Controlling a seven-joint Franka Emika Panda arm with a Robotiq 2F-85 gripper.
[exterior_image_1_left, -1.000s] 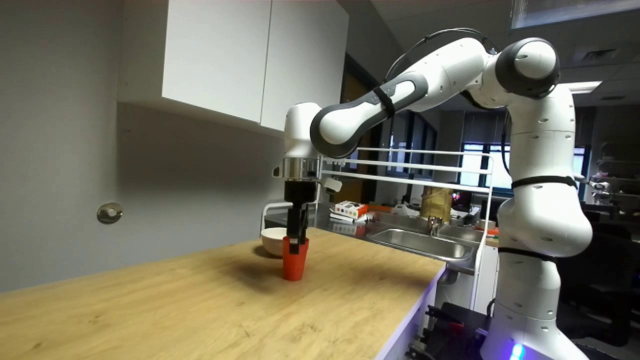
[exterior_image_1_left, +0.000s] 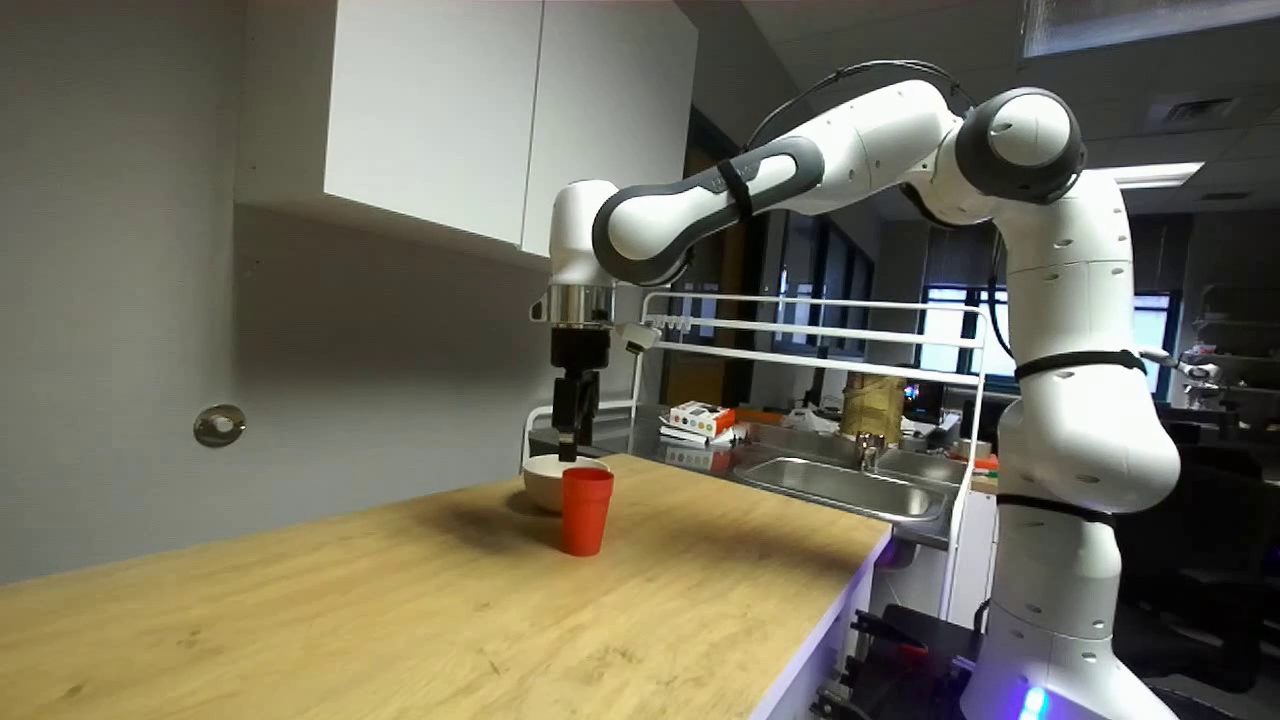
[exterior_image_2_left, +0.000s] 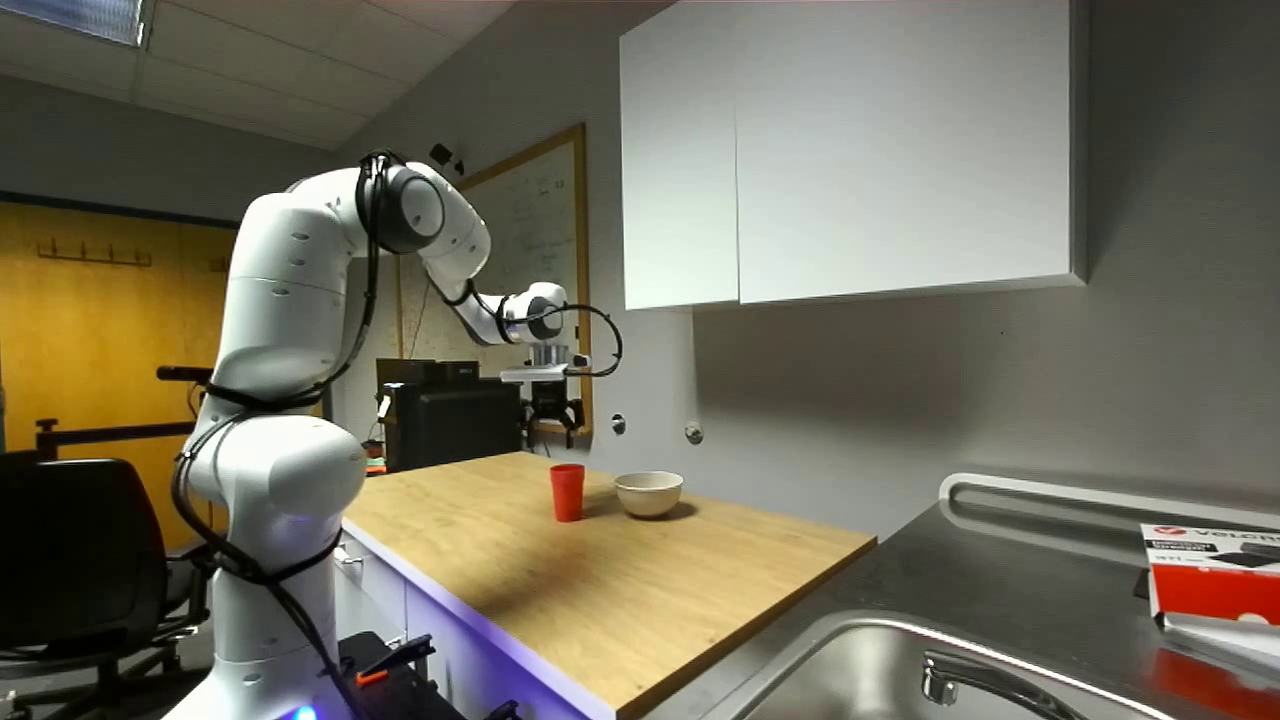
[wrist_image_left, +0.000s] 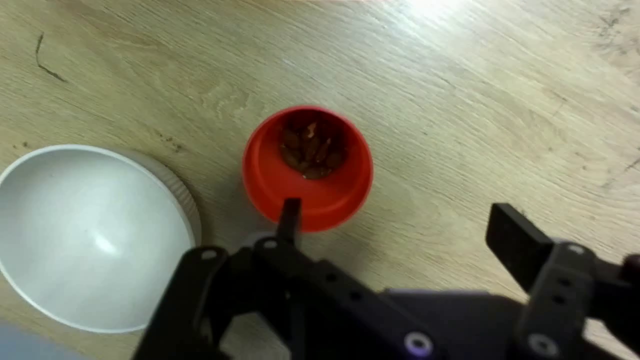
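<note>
An upright red cup (exterior_image_1_left: 585, 514) stands on the wooden counter, and brown, almond-like pieces (wrist_image_left: 313, 150) lie in its bottom in the wrist view. Beside it is a white bowl (wrist_image_left: 90, 240), empty inside. My gripper is open, its two black fingers (wrist_image_left: 290, 217) spread wide with nothing between them. In the wrist view one finger overlaps the cup's near rim, while the other is well to the right. Exterior view 1 has the gripper (exterior_image_1_left: 569, 451) above the level of the cup's rim. The second exterior view also shows the cup (exterior_image_2_left: 567, 492) upright, apart from the bowl (exterior_image_2_left: 649, 493).
White cabinets (exterior_image_1_left: 438, 120) hang on the wall above the counter. A sink (exterior_image_1_left: 846, 482) and a white rack (exterior_image_1_left: 828, 356) lie past the counter's end, near a red-and-white box (exterior_image_1_left: 702, 419). Much of the wooden counter (exterior_image_1_left: 396, 612) is clear.
My gripper has risen and shifted left in exterior view 1, from in front of the cup's upper part to above it. The cup stands very slightly displaced; the bowl has not moved.
</note>
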